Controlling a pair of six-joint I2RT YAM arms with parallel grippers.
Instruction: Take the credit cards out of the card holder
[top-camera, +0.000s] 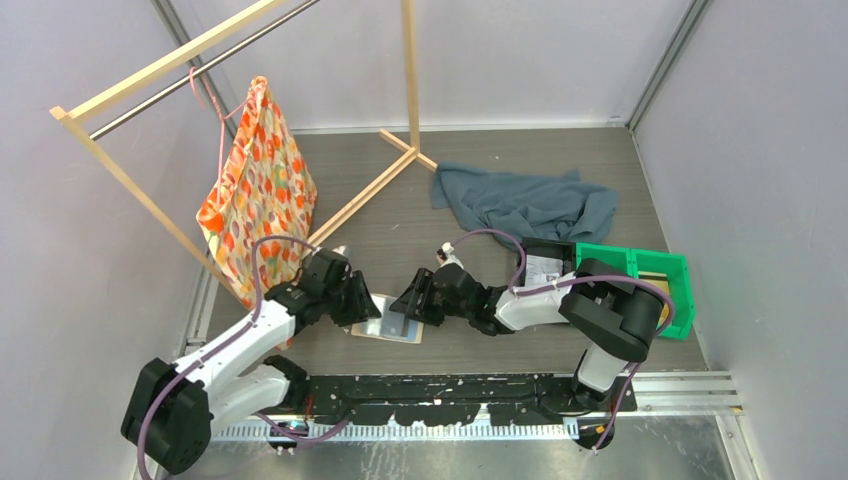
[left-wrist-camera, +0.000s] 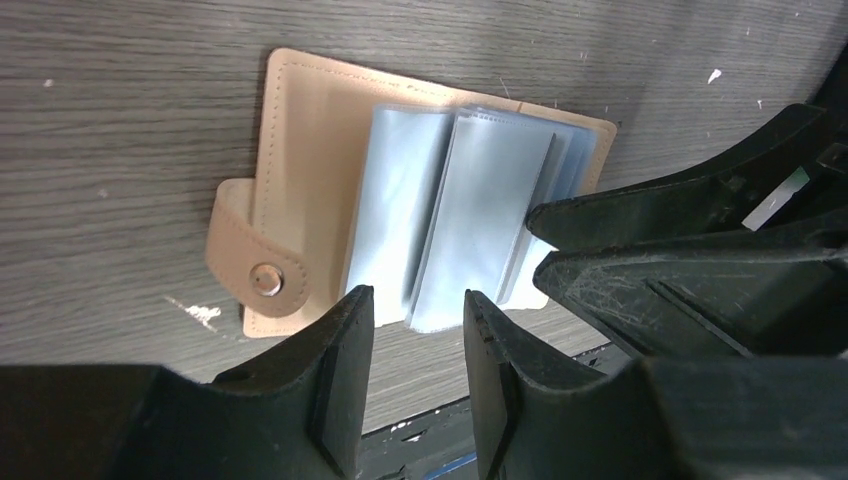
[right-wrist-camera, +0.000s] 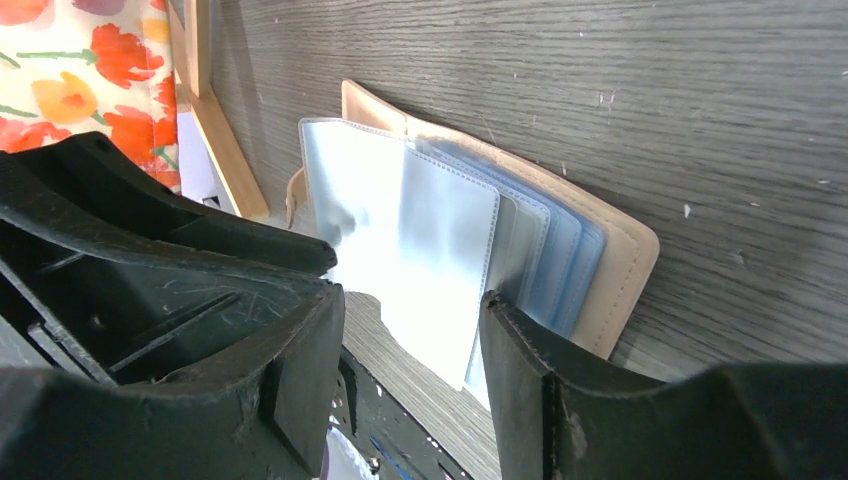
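An open tan card holder (left-wrist-camera: 305, 150) with a snap strap (left-wrist-camera: 240, 250) lies on the wooden floor between the grippers, its clear and bluish sleeves (right-wrist-camera: 440, 250) spread; whether cards sit inside is unclear. My left gripper is over the holder's lower edge, fingertips apart, nothing visible between them. My right gripper is open at the sleeves, its fingertips on either side of the upper pages' edge in its wrist view. In the left wrist view the right gripper's dark fingers reach over the holder's right side.
An orange floral bag (top-camera: 255, 190) hangs from a wooden rack at left. A blue-grey cloth (top-camera: 525, 200) lies behind, and green crates (top-camera: 675, 300) stand at right. The floor between holder and cloth is clear.
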